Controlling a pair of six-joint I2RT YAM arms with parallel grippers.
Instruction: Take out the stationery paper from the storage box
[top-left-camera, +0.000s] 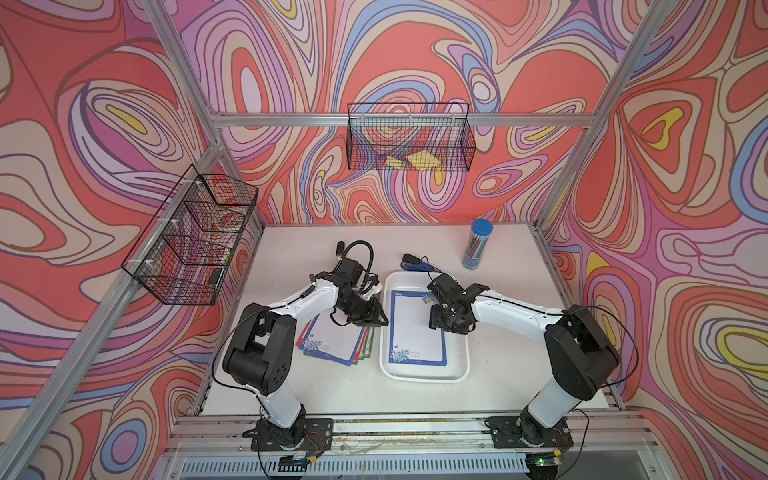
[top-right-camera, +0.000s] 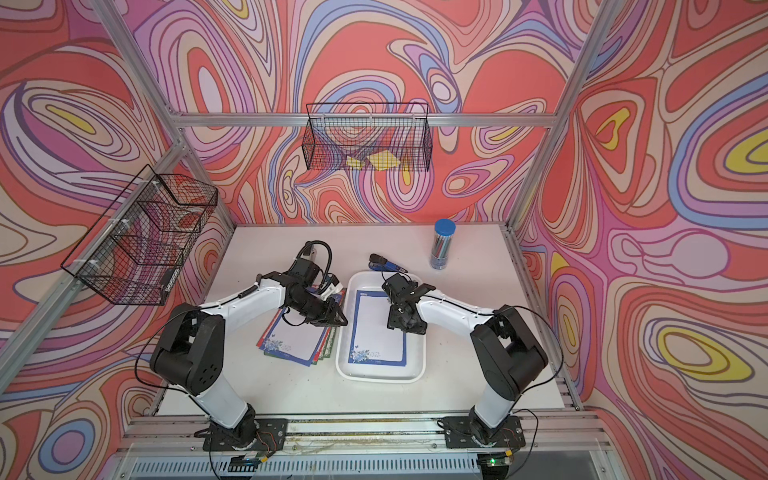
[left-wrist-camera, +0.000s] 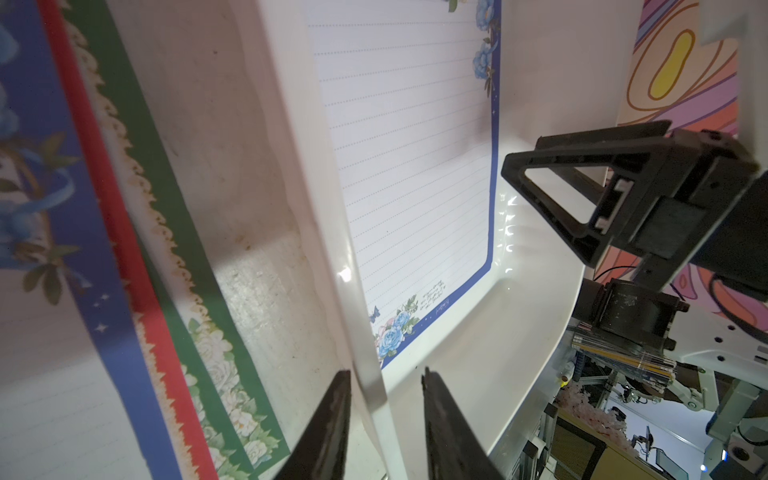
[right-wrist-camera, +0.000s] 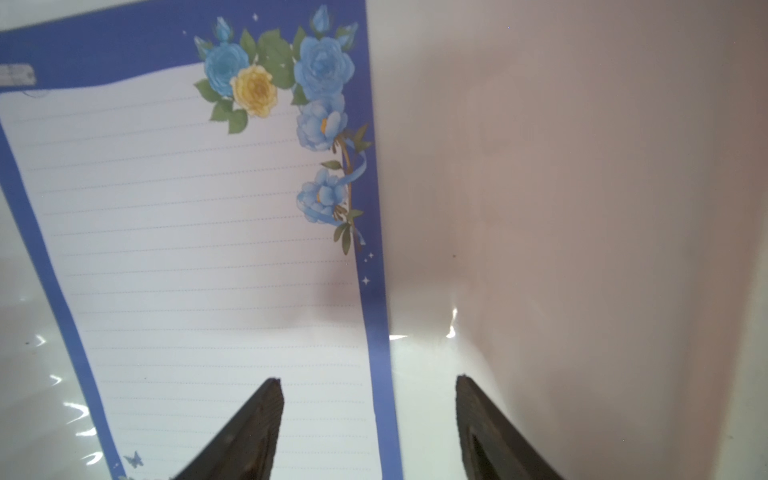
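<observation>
In both top views the white storage box (top-left-camera: 424, 378) stands on the table, a blue-bordered sheet of stationery paper (top-left-camera: 409, 328) lying flat inside it. The left gripper is shut on the box's near-left wall, the rim (left-wrist-camera: 348, 276) running between its fingers. Above the paper's right border, inside the box, hangs my right gripper; its fingers are wide apart with nothing between them. The right wrist view shows the sheet (right-wrist-camera: 216, 200) with blue and yellow flowers in one corner and bare box floor beside it.
Several overlapping sheets (top-left-camera: 329, 344) with blue, red and green borders lie left of the box. Behind it are a dark blue object (top-left-camera: 417, 264) and a blue-capped clear jar (top-left-camera: 477, 244). Wire baskets (top-left-camera: 410, 144) hang at the back and left. Free table lies to the right.
</observation>
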